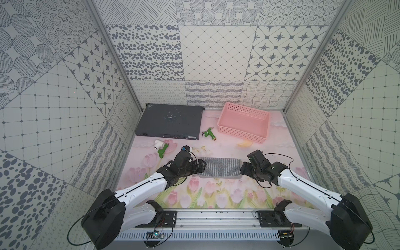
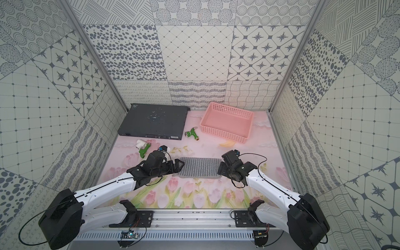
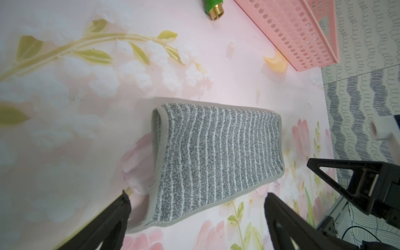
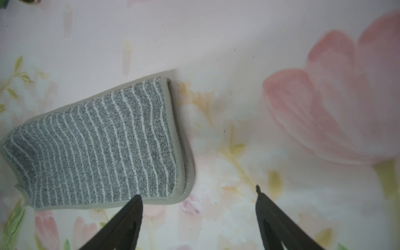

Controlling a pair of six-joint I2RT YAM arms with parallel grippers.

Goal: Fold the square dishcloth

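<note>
The grey striped dishcloth (image 1: 220,167) lies folded into a rectangle on the flowered mat, its layered edges and slightly curled left end visible in the left wrist view (image 3: 216,154). My left gripper (image 1: 199,165) is just at the cloth's left end, above it, open with its dark fingers apart and nothing between them. My right gripper (image 1: 245,168) is at the cloth's right end. In the right wrist view its fingertips stand apart near the cloth's lower right corner (image 4: 179,191), with that corner showing between them.
A pink perforated basket (image 1: 243,120) stands at the back right, a dark flat box (image 1: 168,118) at the back left. Green fittings (image 1: 209,133) lie between them and, with a white piece, at the left (image 1: 162,150). The front of the mat is clear.
</note>
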